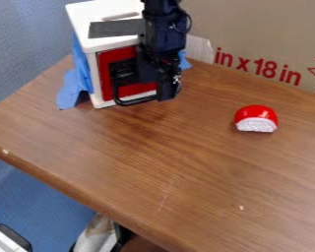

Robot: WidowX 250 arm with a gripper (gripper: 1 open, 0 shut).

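Note:
A white box [91,17] with a red front stands at the back left of the table, on blue cloth [72,87]. My black gripper [157,84] is at the right part of the red front, partly covering it; I cannot tell whether its fingers are open or shut. A red and white rounded object [256,119] lies alone on the wooden table to the right.
A cardboard panel [279,30] stands behind the table. The middle and front of the wooden table [173,177] are clear. Below the table's left edge is a blue floor with some items at the lower left.

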